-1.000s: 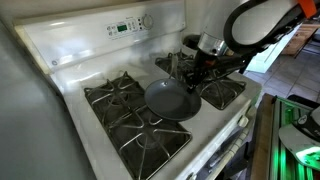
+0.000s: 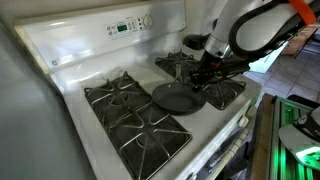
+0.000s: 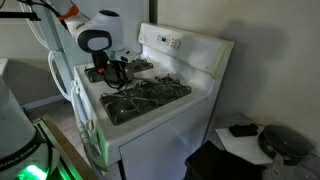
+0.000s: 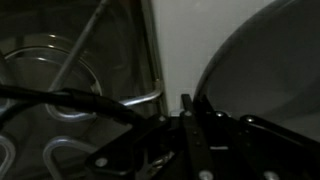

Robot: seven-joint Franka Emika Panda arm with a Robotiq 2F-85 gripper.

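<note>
A dark round frying pan (image 2: 178, 98) lies over the middle of the white stove top, between the two burner grates, nearly level. My gripper (image 2: 206, 90) is at the pan's right edge, shut on its rim. In the wrist view, the pan (image 4: 265, 65) fills the right side as a smooth dark surface, and its edge runs into the closed fingers of the gripper. That picture is dim, so the exact grip on the rim is hard to make out. Exterior view 2 shows the pan (image 3: 117, 84) partly hidden beneath the arm.
The left burner grates (image 2: 135, 120) are bare. Beneath the arm are the right grates (image 2: 225, 92), with a small pot (image 2: 194, 43) behind them. The control panel (image 2: 115, 27) rises along the back. In exterior view 2, a dark pan lies off to the right.
The pan has shifted slightly right along with my gripper. It appeared more tilted toward the camera before and looks flatter now.
</note>
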